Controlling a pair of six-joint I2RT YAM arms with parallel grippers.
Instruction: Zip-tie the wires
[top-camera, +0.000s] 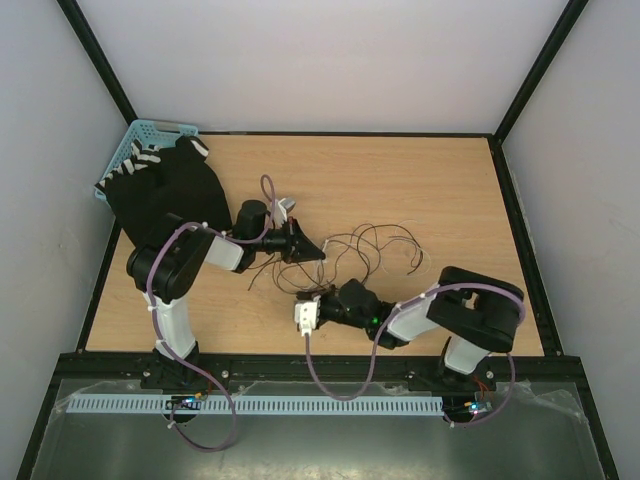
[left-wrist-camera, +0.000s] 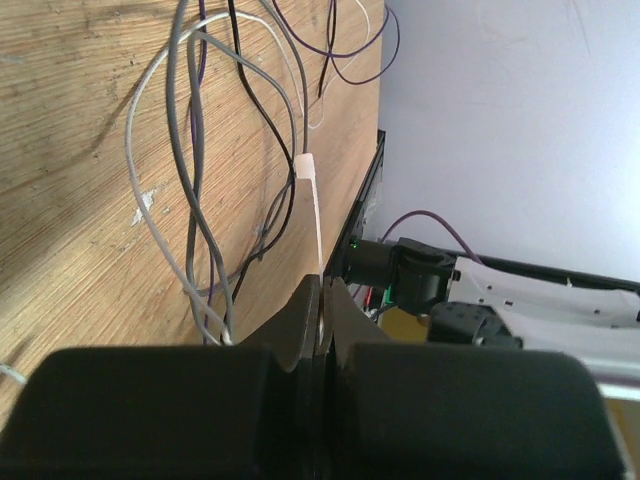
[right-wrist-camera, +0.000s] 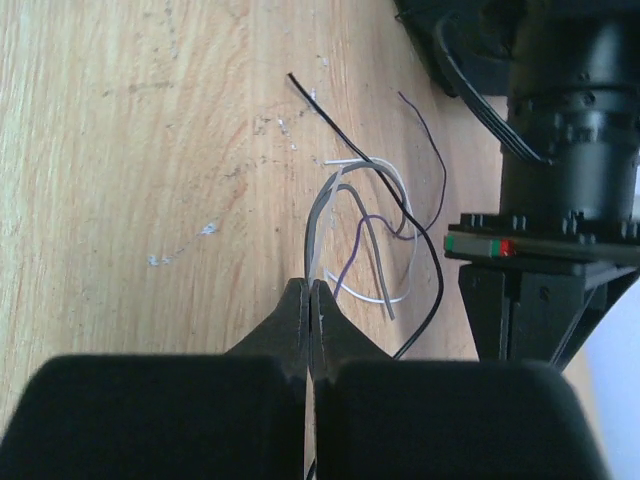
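A tangle of grey, black, white and purple wires (top-camera: 365, 240) lies on the wooden table. My left gripper is shut on a thin white zip tie (left-wrist-camera: 316, 215), whose small square head stands upward among the wires. My right gripper, below the wires in the top view, is shut; thin wires rise at its tips in the right wrist view, though whether all are pinched between its fingers is hard to tell.
A blue basket (top-camera: 151, 127) with black and striped cloth sits at the back left. The back right of the table (top-camera: 430, 170) is clear. My two arms are close together at the centre front.
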